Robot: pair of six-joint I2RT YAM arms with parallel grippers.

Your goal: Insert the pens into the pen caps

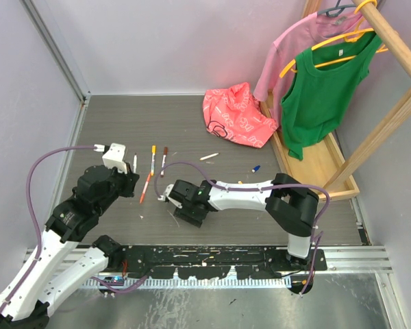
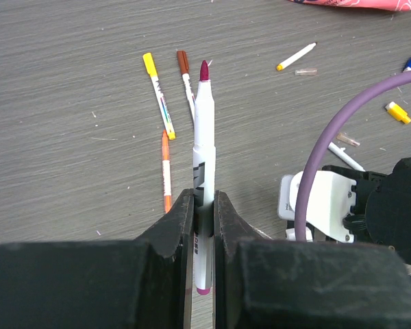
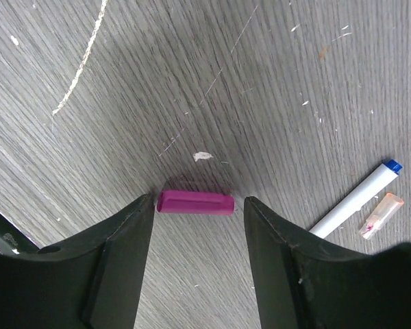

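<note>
My left gripper holds a white pen with a magenta tip (image 2: 204, 116) roughly level between its fingers, tip to the back, above the table. My right gripper is low over the table, its part-open fingers on either side of a magenta cap (image 3: 195, 202) lying there. A white pen with a blue end (image 3: 359, 192) and a clear cap (image 3: 381, 215) lie to its right. Yellow (image 2: 157, 92), brown (image 2: 183, 65) and orange (image 2: 166, 171) pens lie in the left wrist view, with a yellow cap (image 2: 397, 112) and a blue cap (image 2: 410, 64) farther right.
A pink cloth (image 1: 236, 113) lies at the back. A wooden rack (image 1: 390, 123) with hanging garments stands at the right. The back left of the table is clear.
</note>
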